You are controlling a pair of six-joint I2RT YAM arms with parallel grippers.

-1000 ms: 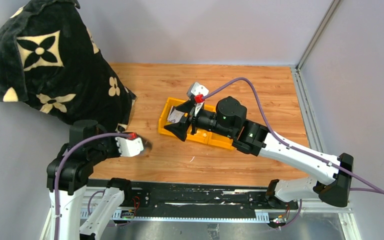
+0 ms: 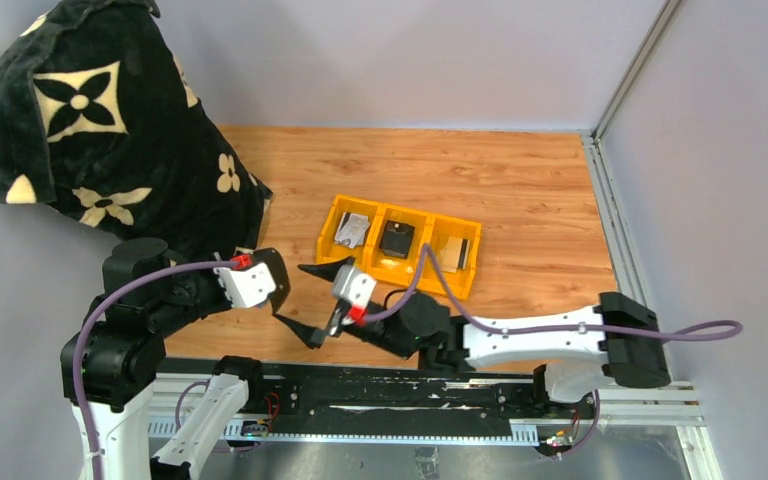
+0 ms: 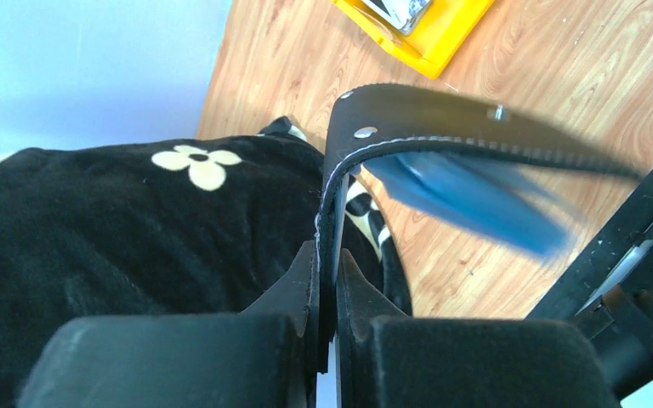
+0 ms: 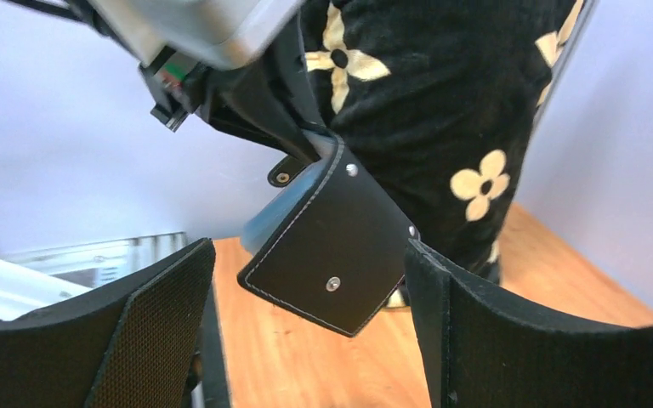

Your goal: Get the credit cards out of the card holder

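The black leather card holder hangs in the air at the left of the table, with my left gripper shut on one edge of it. In the left wrist view its cover flares to the right, and blurred bluish clear sleeves spread beneath. My right gripper is open and faces the holder; in the right wrist view the dark cover with its studs lies ahead between the fingers, apparently not gripped. Whether cards sit in the sleeves cannot be made out.
A yellow tray with three compartments stands mid-table: silvery cards left, a black item in the middle, pale and dark cards right. A black patterned cloth covers the back left. The table's right side is clear.
My right arm has swung from over the tray leftward and toward the front, its open fingers now close to the card holder. My left arm has shifted slightly, still holding it.
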